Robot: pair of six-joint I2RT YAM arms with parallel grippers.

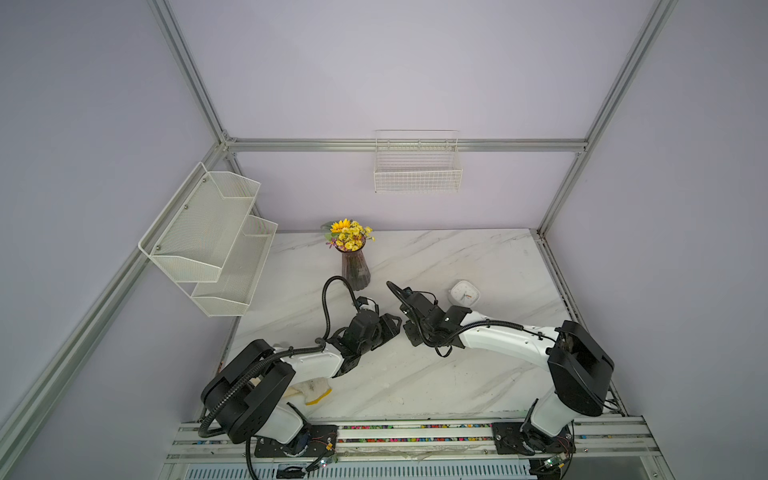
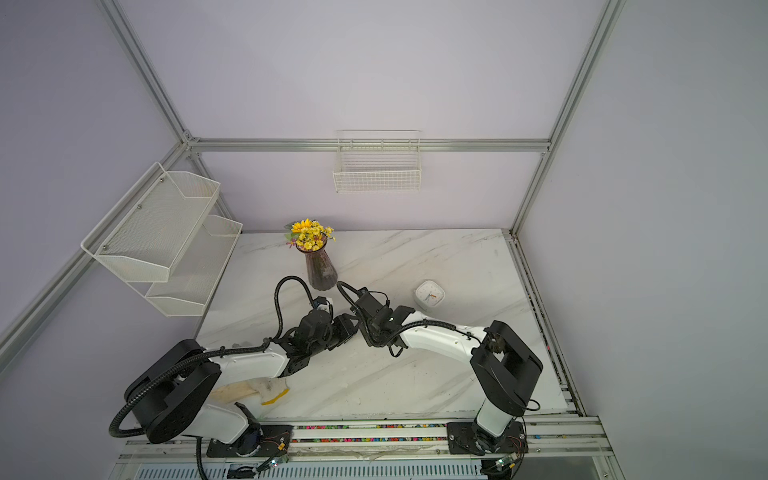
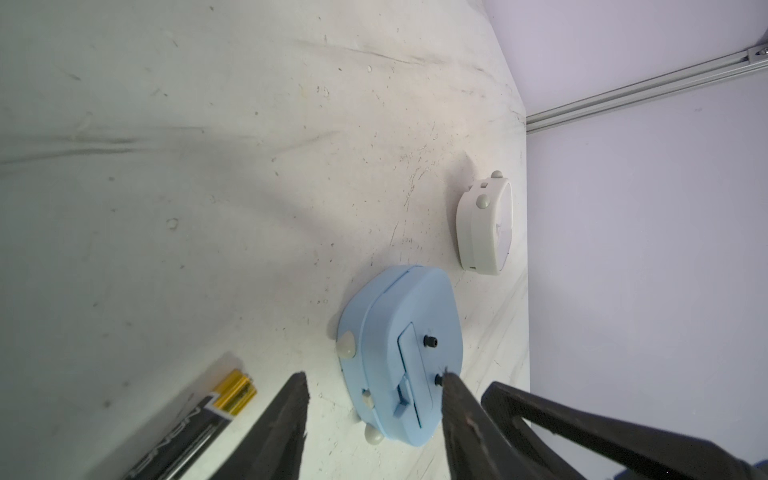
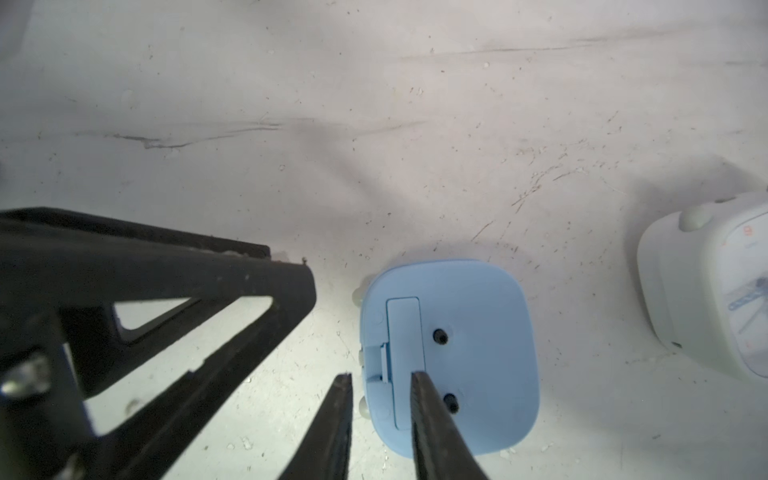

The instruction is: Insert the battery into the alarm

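Observation:
A light-blue alarm [image 3: 412,360] lies back-up on the table, its battery cover [image 4: 406,361] in place and two black knobs beside it. A gold-topped battery [image 3: 192,432] lies left of it in the left wrist view. My left gripper is open just short of the alarm, nothing seen between its fingers. My right gripper points down above the cover, part open with empty space between its fingertips. In the top views both grippers meet near the table's middle and hide the blue alarm.
A white alarm clock [image 1: 464,292] stands behind the right arm. A vase of yellow flowers [image 1: 352,264] stands at the back left. Wire shelves [image 1: 208,240] hang on the left wall. A cloth [image 1: 313,392] lies at the front left. The back right of the table is clear.

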